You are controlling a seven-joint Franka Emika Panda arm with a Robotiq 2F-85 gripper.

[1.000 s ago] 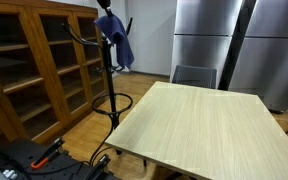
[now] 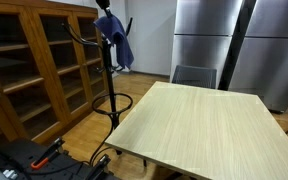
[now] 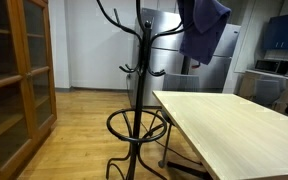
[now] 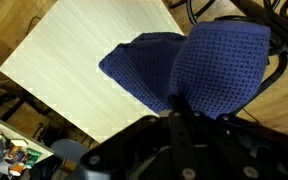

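Note:
A blue cloth [image 2: 115, 40] hangs high at the coat rack [image 2: 111, 75], its lower end loose in the air. My gripper is shut in the wrist view, its fingertips at the cloth with a fold of it between them; the cloth [image 4: 219, 65] spreads out beyond them in two flaps. In exterior view 1, only the dark tip of the gripper [image 2: 102, 4] shows, at the cloth's upper end. Exterior view 2 has the cloth [image 3: 203, 28] cut off by the top edge. Whether a hook also bears the cloth, I cannot tell.
Curved black rack hooks [image 4: 276, 45] are close to the cloth. A bare, light wooden table [image 2: 199, 120] stands to the right of the rack in exterior view 1, with a dark chair [image 2: 194, 78] behind it. Glass-door cabinets [image 2: 19, 70] line the left side.

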